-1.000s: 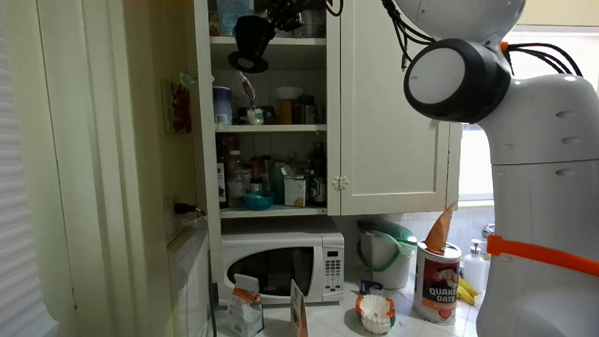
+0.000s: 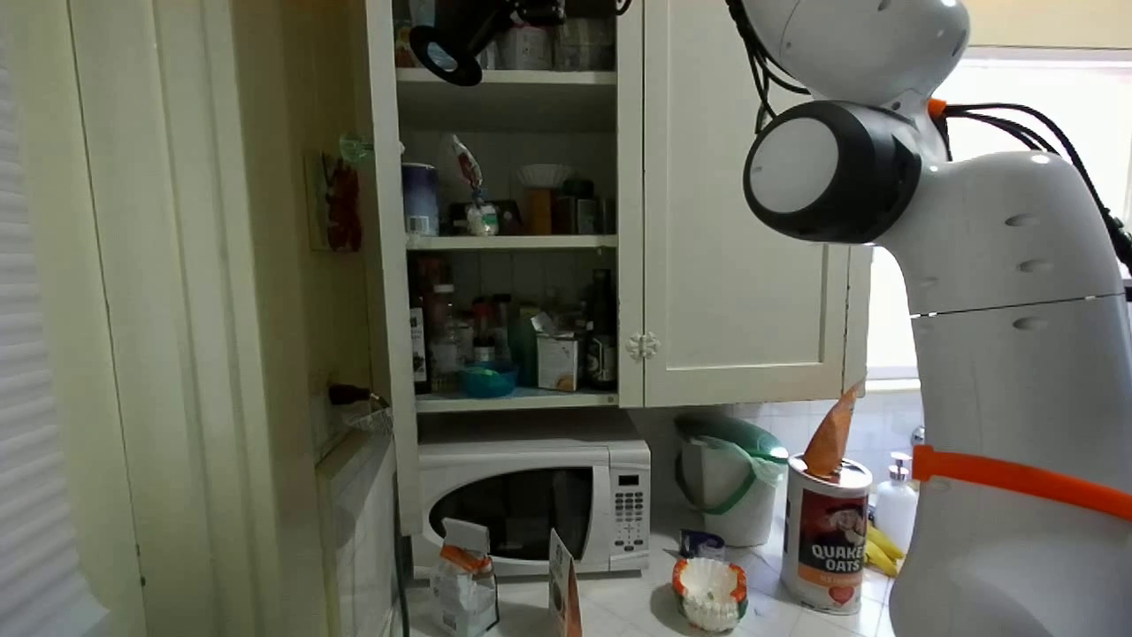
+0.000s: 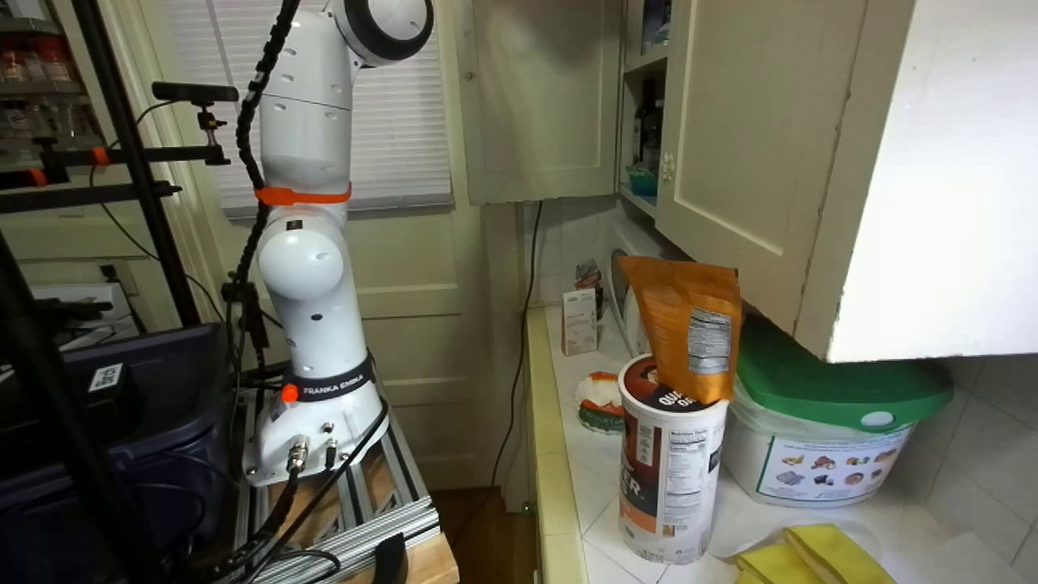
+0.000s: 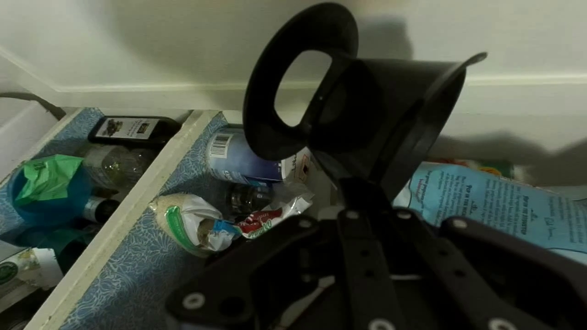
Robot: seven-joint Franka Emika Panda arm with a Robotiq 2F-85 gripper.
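A black, hollow, cone-like piece with a wide round flange (image 4: 258,104) hangs from my gripper, whose fingers are shut on the cone's wall or rim. Through the flange's central hole the pale surface behind shows. In exterior view 1 the same black piece (image 2: 451,53) is near the top edge, in front of the cupboard's upper shelf (image 2: 509,76), tilted with its flange facing down and left. Just to its right, my gripper is dark and partly cut off by the frame's top. Exterior view 2 does not show the gripper.
The open cupboard has crowded shelves: a blue canister (image 4: 247,156), a tied bag (image 4: 184,222), and a blue printed package (image 4: 490,203) near the gripper's right. Below stand a microwave (image 2: 536,504) and an oats canister (image 2: 828,541). A shut cupboard door (image 2: 748,191) flanks the shelves.
The black piece has risen and shifted slightly left, tipping so its flange faces more sideways. My gripper moved up with it, and the arm's upper links shifted left.
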